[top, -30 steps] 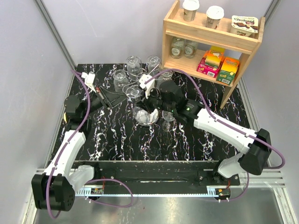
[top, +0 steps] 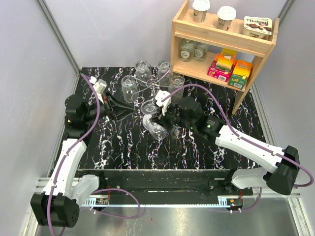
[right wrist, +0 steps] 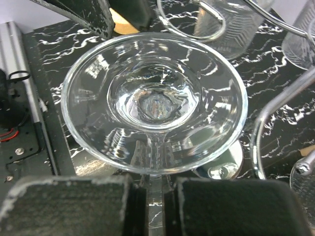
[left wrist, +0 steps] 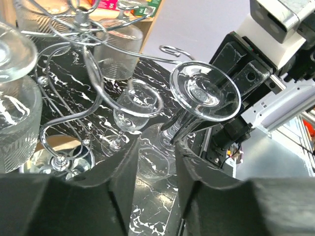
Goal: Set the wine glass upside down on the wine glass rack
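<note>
The clear wine glass (left wrist: 205, 91) is upside down and tilted, its round foot up and its bowl below. My right gripper is shut on its stem; in the right wrist view the foot (right wrist: 216, 142) spreads above the fingers. The curled wire rack (left wrist: 101, 96) stands beside it, and an arm of the rack passes close to the foot in the left wrist view; whether they touch, I cannot tell. My left gripper (top: 127, 108) is left of the rack, part open, with nothing seen between its fingers.
Several glasses (top: 129, 88) hang on the rack's far and side arms. A small stemmed glass (left wrist: 133, 103) stands upright on the marble table near the held one. At the back right is a wooden shelf (top: 221, 34). The table's front left is clear.
My right gripper has drawn toward the front of the table with the glass, which is tilted more now, its bowl swung forward and right. The left gripper has shifted only slightly.
</note>
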